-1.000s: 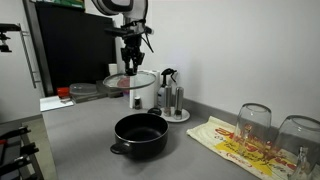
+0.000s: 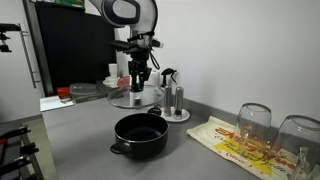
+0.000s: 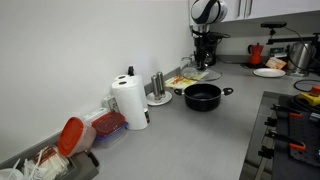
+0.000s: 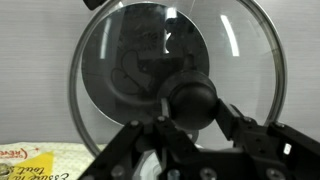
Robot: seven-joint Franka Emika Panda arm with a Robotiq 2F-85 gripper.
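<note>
A clear glass lid with a dark rim hangs above the black pot, a visible gap between them in exterior view 1. My gripper is shut on the lid's round black knob. Through the glass in the wrist view, the pot appears off toward the upper left of the knob. Exterior view 2 also has the open pot on the table, below the lid.
Right of the pot lies a yellow-and-white printed bag, with two upturned glass jars beyond it. Metal shakers stand on a white plate behind. The grey table is clear left of the pot.
The gripper and lid have come down toward the pot. Over the last second they have also shifted slightly right in exterior view 1. The pot has stayed put.
</note>
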